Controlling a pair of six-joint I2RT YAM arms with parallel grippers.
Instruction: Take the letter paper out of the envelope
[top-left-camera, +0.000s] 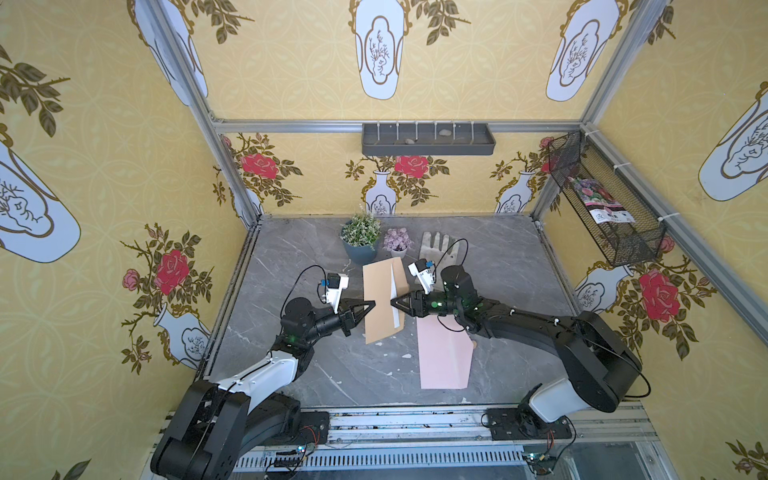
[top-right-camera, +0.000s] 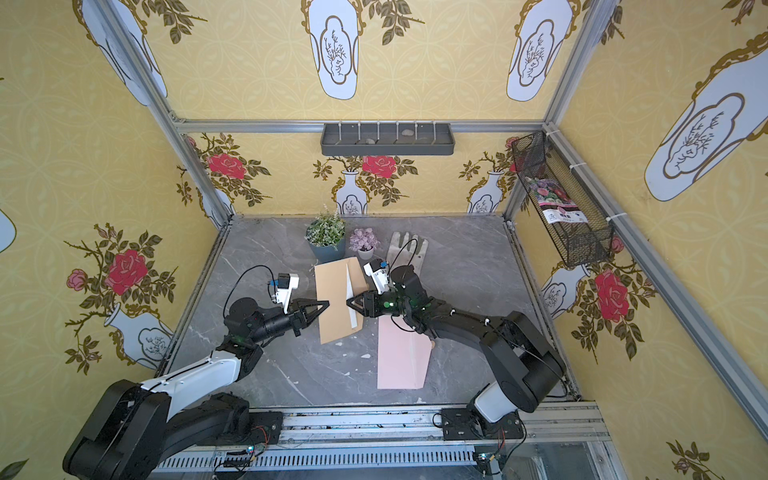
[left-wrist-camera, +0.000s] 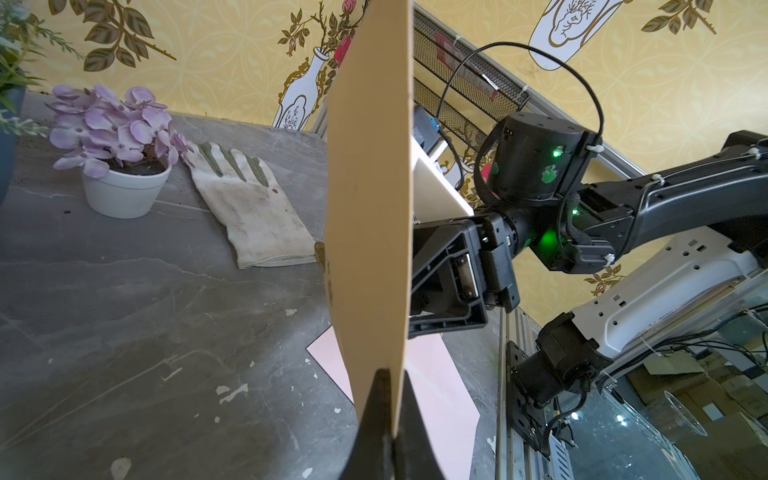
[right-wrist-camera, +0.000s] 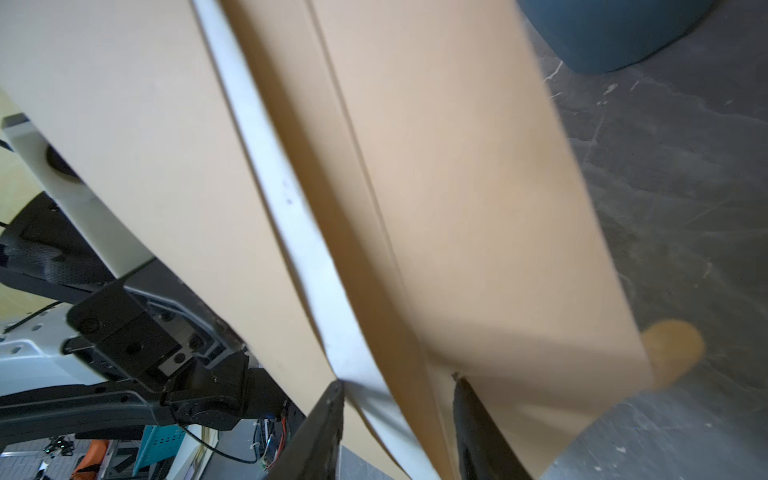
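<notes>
A brown envelope is held upright above the table by its left edge, with my left gripper shut on that edge. Its flap side faces right and stands open; inside shows a white strip of letter paper. My right gripper is at this opening, its fingers apart on either side of the lower part of the strip. Whether either right fingertip touches the paper I cannot tell. The envelope hides the right fingertips in the left wrist view.
On the table under my right arm lies a pink sheet. A blue plant pot, a small purple-flowered pot and a glove stand or lie behind. The table's left side is clear.
</notes>
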